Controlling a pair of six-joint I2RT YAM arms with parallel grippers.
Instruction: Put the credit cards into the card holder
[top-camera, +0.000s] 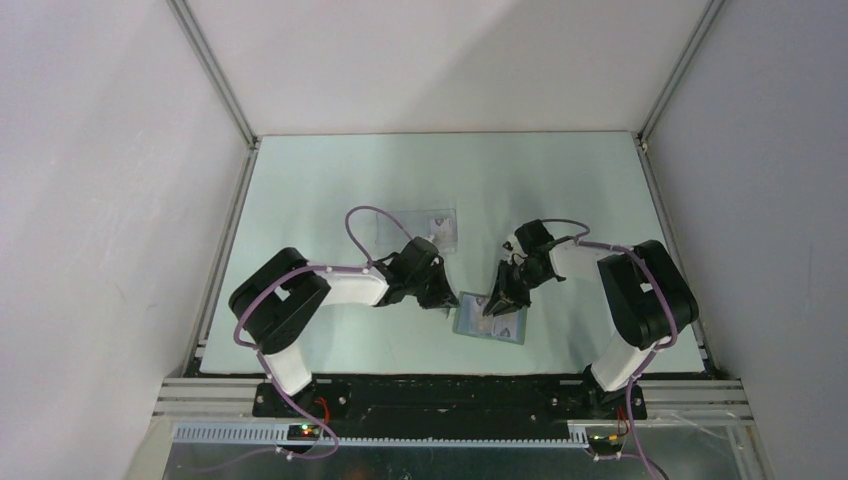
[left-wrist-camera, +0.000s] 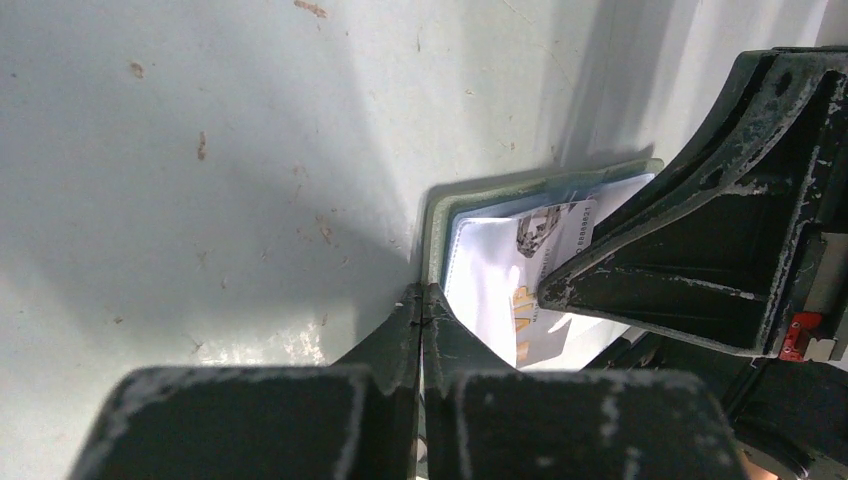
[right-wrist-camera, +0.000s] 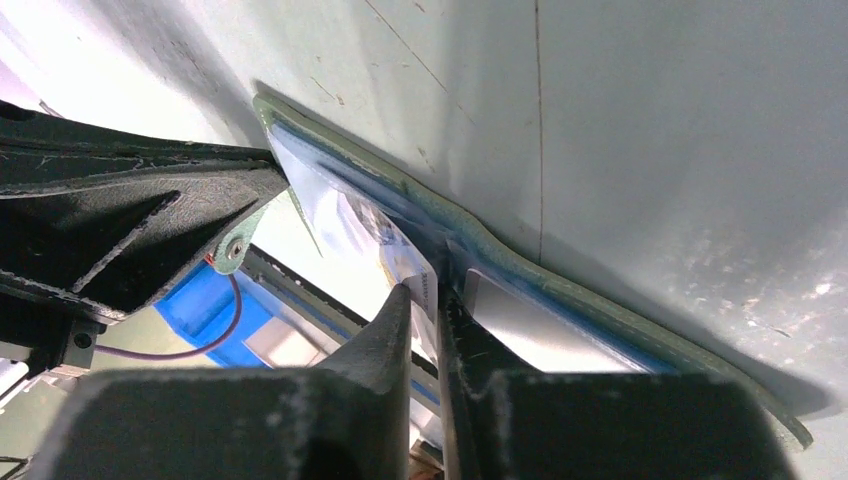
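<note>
The card holder (top-camera: 500, 335), with a green-grey rim and clear sleeves, lies at the front middle of the table. A white printed card (left-wrist-camera: 540, 260) lies at its left part. My left gripper is shut with its fingertips at the holder's left edge; whether the thin rim is pinched is hidden. My right gripper reaches down over the holder, a narrow gap between its fingers. In that gap, the edge of a clear sleeve or card (right-wrist-camera: 395, 250) shows, tilted up; I cannot tell whether it is gripped.
A clear flat tray or sheet (top-camera: 395, 228) lies behind my left gripper, with a small printed card (top-camera: 441, 228) at its right end. Free table (top-camera: 330, 165) spreads across the back. The two grippers stand close together over the holder.
</note>
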